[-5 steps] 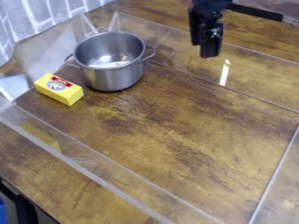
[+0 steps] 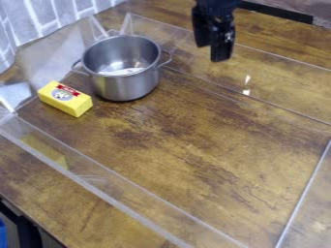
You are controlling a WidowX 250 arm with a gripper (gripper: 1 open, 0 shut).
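My black gripper hangs at the top of the view, above the wooden table and to the right and back of a steel pot. It is blurred, with its fingers apart and nothing visible between them. The pot has two handles and something pale inside. A yellow box with a round label lies to the left of the pot.
Clear plastic edges run along the left and right of the wooden table. A pale object sits at the far left edge. The middle and front of the table are clear.
My gripper has shifted slightly left over the last second, toward the pot's side, and is now more blurred. The pot and yellow box have not moved.
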